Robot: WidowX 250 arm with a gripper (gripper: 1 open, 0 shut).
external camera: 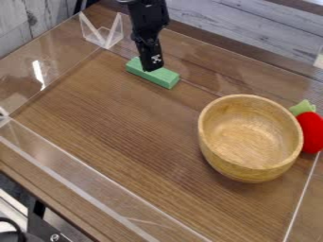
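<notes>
My black gripper [150, 61] hangs just above a flat green block [163, 77] at the upper middle of the table, over its middle; it looks shut, with nothing visible between its fingers. Whether it touches the block cannot be told.
A large wooden bowl [250, 111] stands at the right, with a red object [311, 134] with a green top beside it at the right edge. A clear plastic piece [104, 30] is at the upper left. The left and front of the wooden table [127, 151] are otherwise clear.
</notes>
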